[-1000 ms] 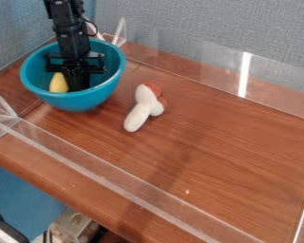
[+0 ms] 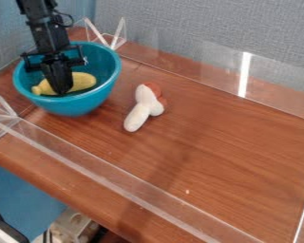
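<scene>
A blue bowl (image 2: 98, 100) sits at the left end of the wooden table, with a yellow elongated object (image 2: 79, 83) inside it. The black gripper (image 2: 60, 84) reaches down into the bowl over the yellow object; its fingertips are partly hidden against it, and whether it holds anything is hard to see. A white plush object with an orange-red patch (image 2: 145, 104) lies on the table to the right of the bowl.
Clear plastic walls edge the table (image 2: 224, 161) at back and front, with clear plastic brackets at the left. The right of the table is bare.
The gripper has shifted left within the bowl, and more of the yellow object now shows.
</scene>
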